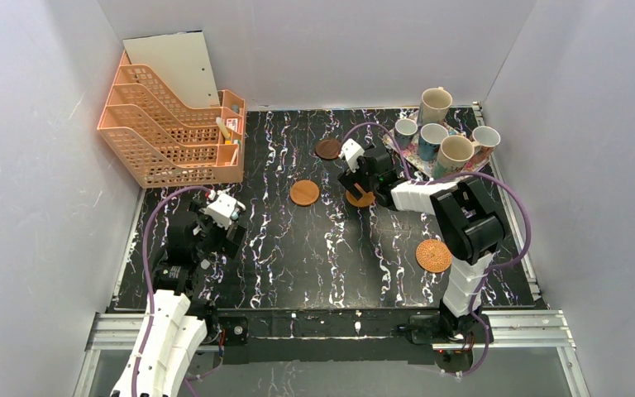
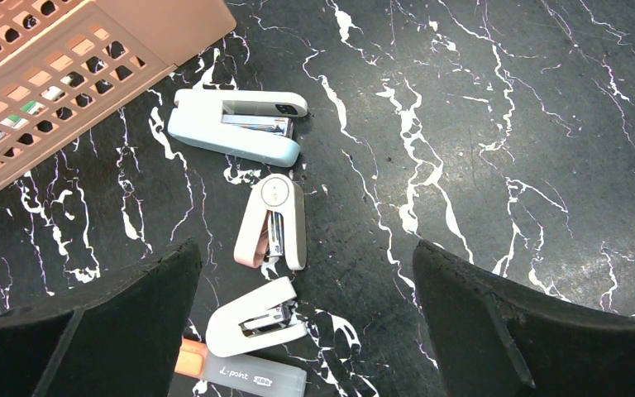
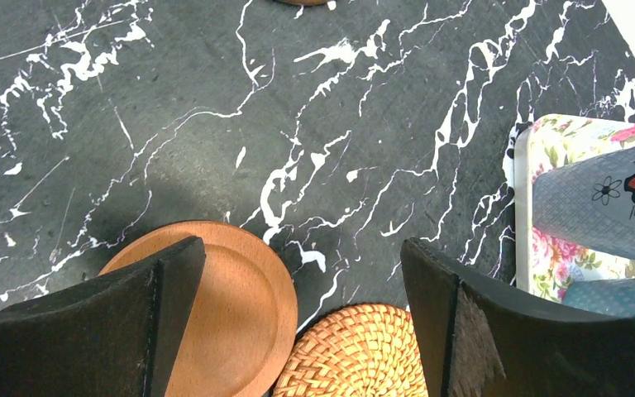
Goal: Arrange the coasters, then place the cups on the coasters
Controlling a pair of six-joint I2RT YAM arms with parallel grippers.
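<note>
Several cups stand on a floral tray (image 1: 416, 155) at the back right of the top view. One, a small grey cup with a red heart (image 3: 603, 194), shows at the right of the right wrist view. My right gripper is open, left of that tray. A brown wooden coaster (image 3: 240, 306) shows between and partly behind its fingers; whether they touch it cannot be told. Beside that, lower down, is a woven coaster (image 3: 355, 356). My left gripper is open above several staplers, holding nothing.
Another wooden coaster (image 1: 304, 193) and a dark coaster (image 1: 328, 149) lie mid-table. An orange rack (image 1: 174, 149) fills the back left. Under the left gripper are a blue-white stapler (image 2: 236, 141), a pink one (image 2: 277, 207) and a white one (image 2: 240, 327). The front middle is clear.
</note>
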